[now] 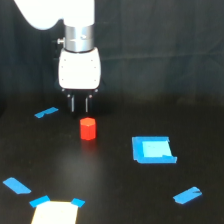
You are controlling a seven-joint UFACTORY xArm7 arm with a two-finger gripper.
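Note:
A small red block (88, 128) rests on the black table, left of the middle of the view. Just above it in the picture hangs my gripper (79, 104), its dark fingers pointing down under the white hand (79, 70). The fingers are open, and dark space shows between them. No contact with the block is visible; whether the fingers are over it or behind it, I cannot tell.
To the right, blue tape frames a pale square (156, 149). Blue tape strips (17, 186) mark the table in several places. At the bottom left lies a white and cream patch (54, 213). Bare table surrounds the block.

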